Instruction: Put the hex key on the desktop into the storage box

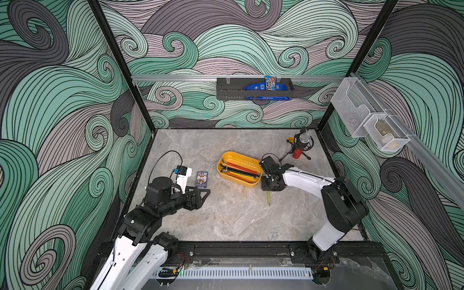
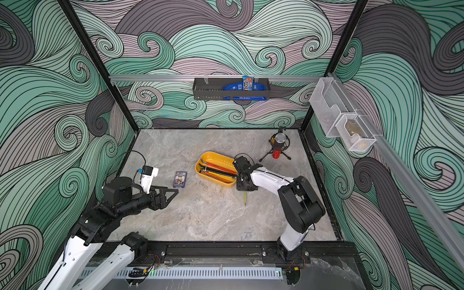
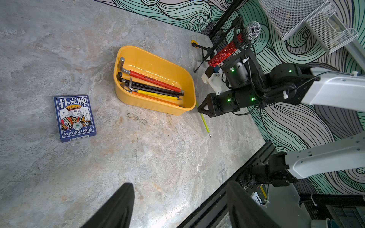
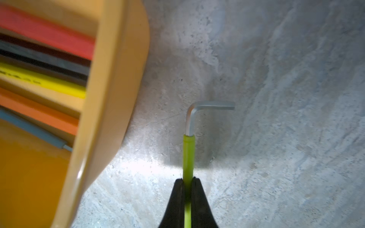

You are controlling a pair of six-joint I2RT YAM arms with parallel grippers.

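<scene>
A yellow-green hex key (image 4: 188, 152) with a bent silver end is pinched between the fingers of my right gripper. It is to the right of the orange-yellow storage box (image 4: 110, 83), outside its wall; its height over the desktop is hard to judge. The whole box (image 3: 152, 103) shows in the left wrist view, holding several hex keys, among them a red one (image 3: 155, 80) and a yellow one (image 3: 157, 94). In the top left view my left gripper (image 1: 206, 195) hovers over the left part of the desk, fingers apart and empty.
A blue pack of playing cards (image 3: 75, 117) lies left of the box. Behind the right arm a microphone on a tripod (image 1: 300, 142) stands at the back right. The desktop's front middle (image 1: 232, 217) is bare.
</scene>
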